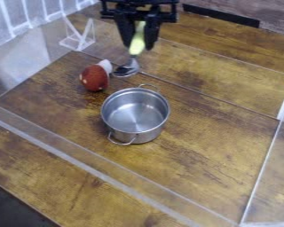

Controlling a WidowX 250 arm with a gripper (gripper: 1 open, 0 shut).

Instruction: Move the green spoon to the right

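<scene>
The spoon [136,45] has a yellow-green handle and a shiny metal bowl that hangs downward. My gripper [138,34], near the top of the view, is shut on its handle. The spoon's bowl end is behind the silver pot, to the right of the red-brown object; whether it touches the table I cannot tell. The gripper's fingertips are dark and blurred around the handle.
A silver pot [135,113] with two handles stands in the middle of the table. Left of it lies a red-brown round object [95,78] with a white end. Clear walls border the wooden table [209,120], whose right side is bare.
</scene>
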